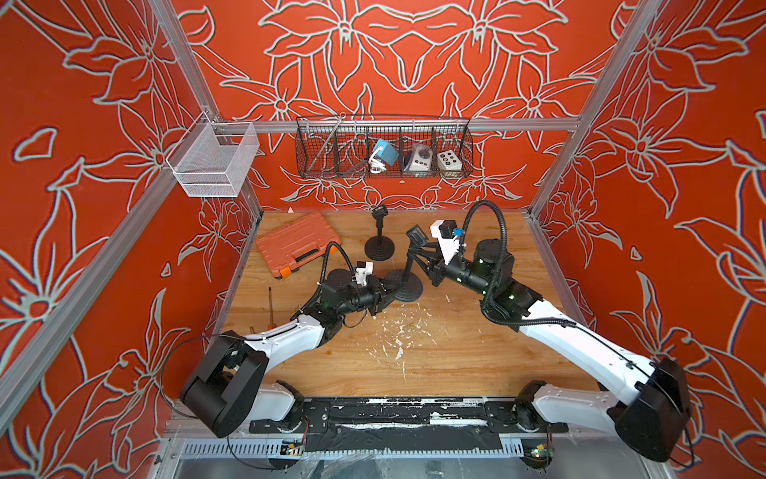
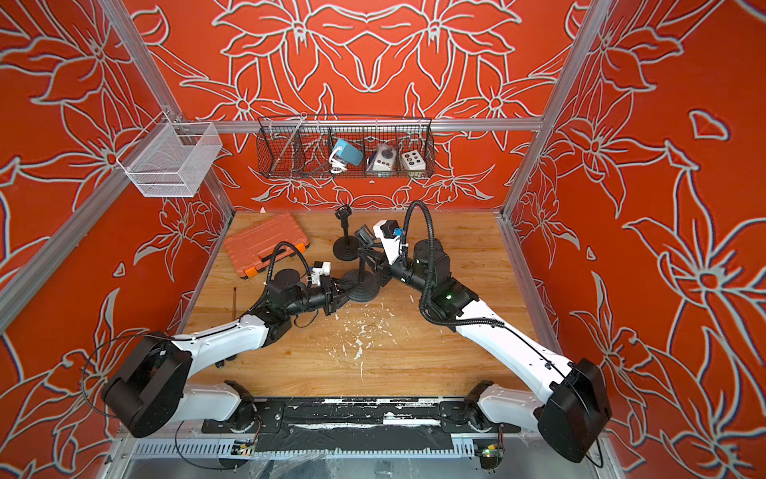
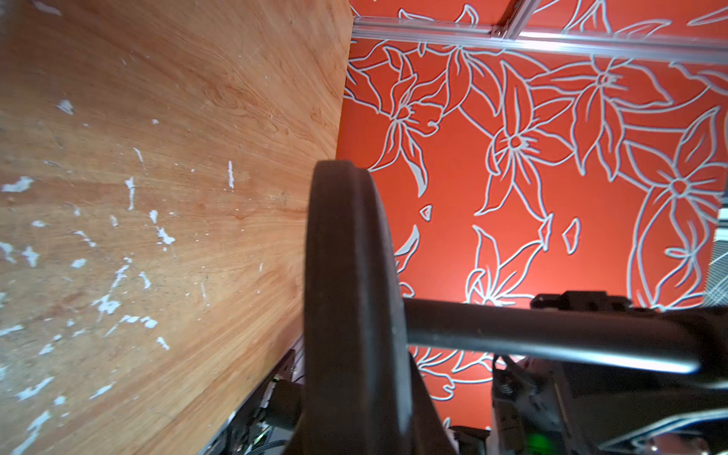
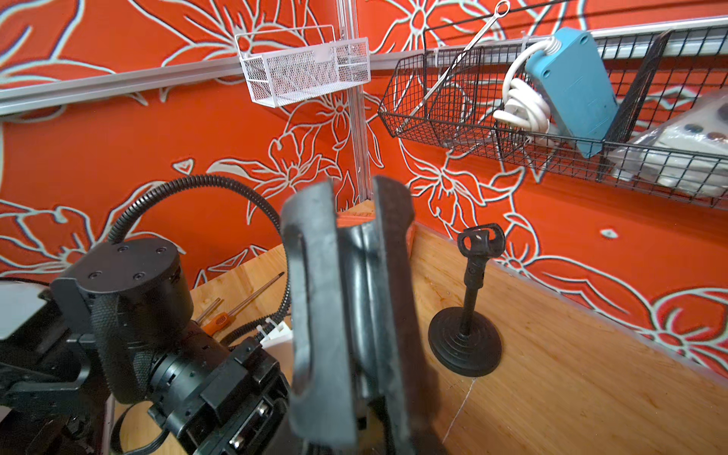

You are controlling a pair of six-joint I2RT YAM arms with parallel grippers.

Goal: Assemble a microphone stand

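Observation:
A black round stand base [image 1: 405, 291] with an upright pole [image 3: 546, 326] stands in mid-table. My left gripper [image 1: 387, 289] is shut on the base at its left; the base's rim [image 3: 349, 303] fills the middle of the left wrist view. My right gripper [image 1: 427, 255] is shut on the upper part of the stand, where a black mic holder [image 4: 356, 303] tops the pole and fills the middle of the right wrist view; its fingers are mostly hidden there. A second black stand with a holder [image 4: 464, 333] stands upright behind.
An orange case [image 1: 295, 235] lies at the back left, with screwdriver-like tools [image 2: 234, 307] left of the left arm. A wire basket [image 1: 383, 151] and a white basket [image 1: 211, 163] hang on the walls. The table's front middle is clear apart from white scuffs.

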